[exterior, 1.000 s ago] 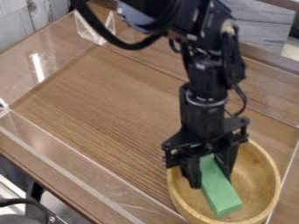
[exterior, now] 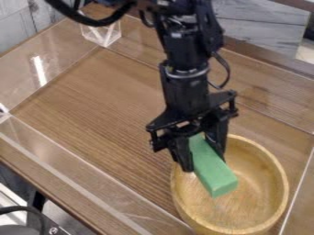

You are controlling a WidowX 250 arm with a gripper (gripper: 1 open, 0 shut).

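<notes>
The black arm reaches down from the top centre to its gripper (exterior: 196, 145), which is shut on a green block (exterior: 214, 174). The block is held tilted over the upper part of an oval tan bowl (exterior: 229, 215) at the lower right.
The wooden table (exterior: 92, 119) is clear on the left and middle. A clear container (exterior: 101, 29) stands at the back left. Marbled panels lie beyond the back edge, and a black cable shows at the lower left corner.
The gripper has moved up and back, away from the camera, carrying the green block from lower in the bowl toward its upper rim.
</notes>
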